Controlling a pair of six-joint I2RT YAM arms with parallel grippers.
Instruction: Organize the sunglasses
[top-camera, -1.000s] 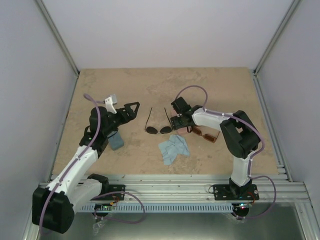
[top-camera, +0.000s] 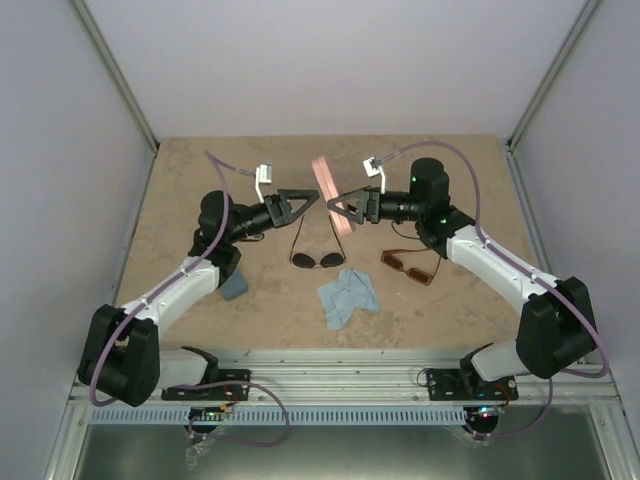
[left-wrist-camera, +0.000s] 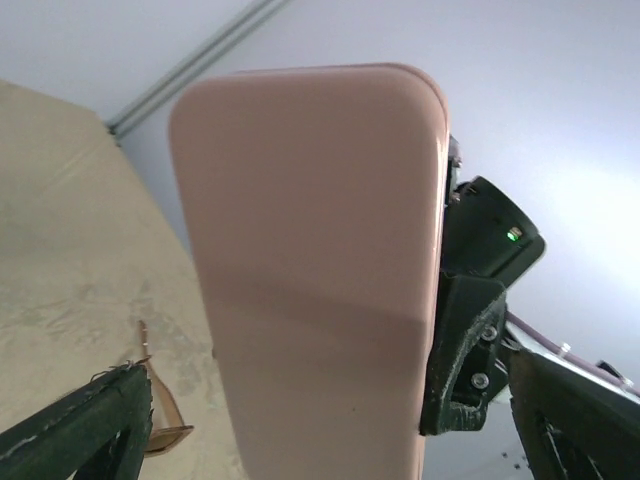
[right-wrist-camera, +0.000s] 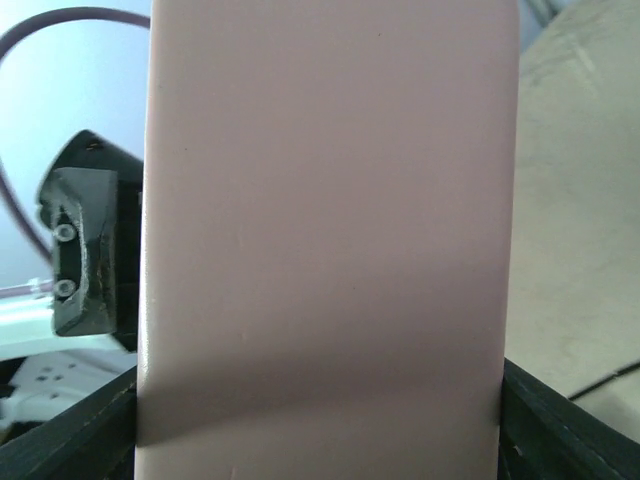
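Observation:
A long pink case (top-camera: 326, 184) is raised above the table and tilted on edge, and my right gripper (top-camera: 338, 206) is shut on it. In the right wrist view the case (right-wrist-camera: 325, 240) fills the space between the fingers. My left gripper (top-camera: 309, 198) stands open just left of the case, apart from it; the left wrist view shows the case (left-wrist-camera: 320, 260) ahead of its spread fingers. Dark sunglasses (top-camera: 331, 259) lie with temples unfolded below the two grippers. Brown sunglasses (top-camera: 419, 275) rest further right, partly covered by the right arm.
A light blue cloth (top-camera: 347, 297) lies crumpled at the front middle. Beneath the left arm is a grey-blue item (top-camera: 233, 285), partly hidden. The back of the table (top-camera: 250, 155) is bare.
My right gripper has lifted the pink case off the table, backward and left, turning it on edge. The left gripper has moved right, toward the case. Sunglasses and cloth have stayed put.

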